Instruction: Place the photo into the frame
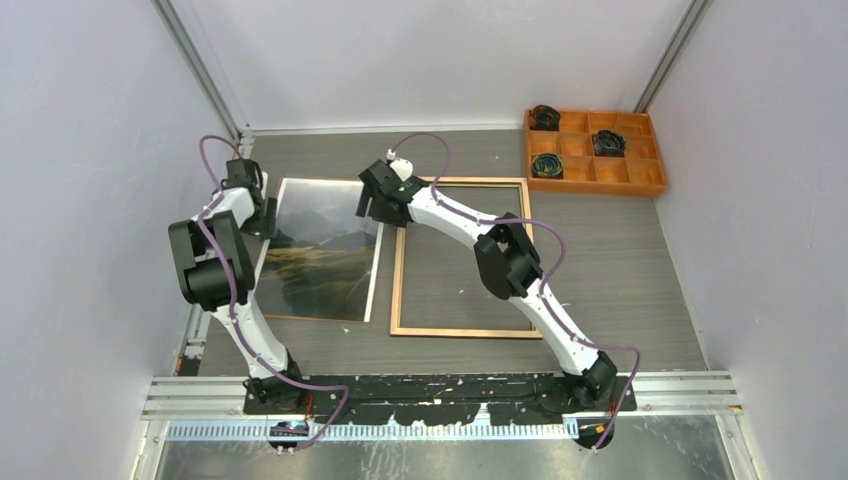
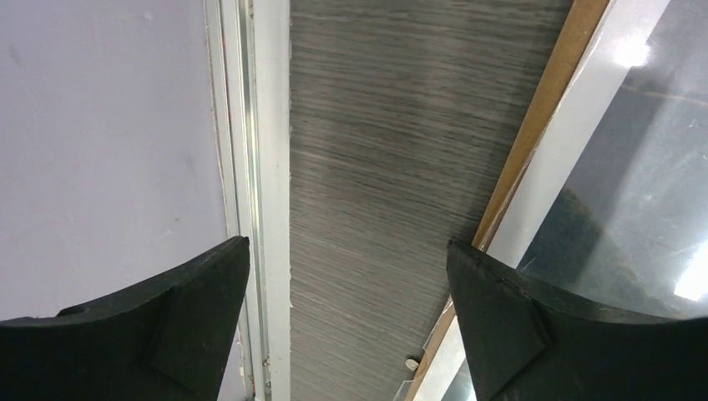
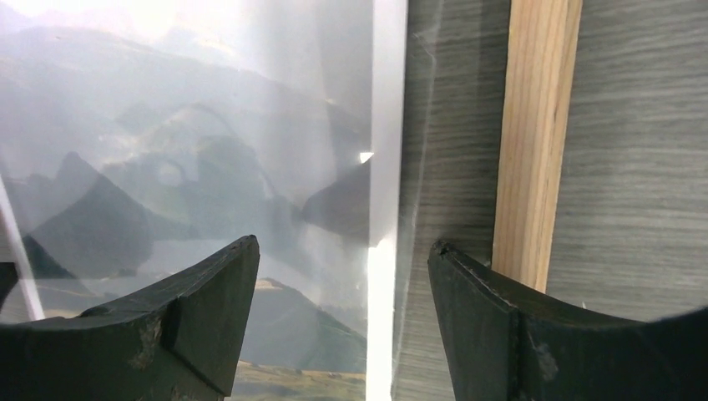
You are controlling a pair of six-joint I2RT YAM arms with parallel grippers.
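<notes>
The photo (image 1: 315, 262), a landscape under a glossy sheet with white side edges, lies flat left of the empty wooden frame (image 1: 465, 333). My left gripper stands open low at the photo's left edge, one finger beside its brown-and-white edge (image 2: 542, 167), nothing held. My right gripper is open low over the photo's right white edge (image 3: 386, 142), which runs between its fingertips; the frame's wooden side (image 3: 540, 125) lies just right of that.
An orange compartment tray (image 1: 628, 175) with dark coiled items stands at the back right. White walls close in the left, back and right; the left rail runs close by my left gripper. Bare table is free at the right.
</notes>
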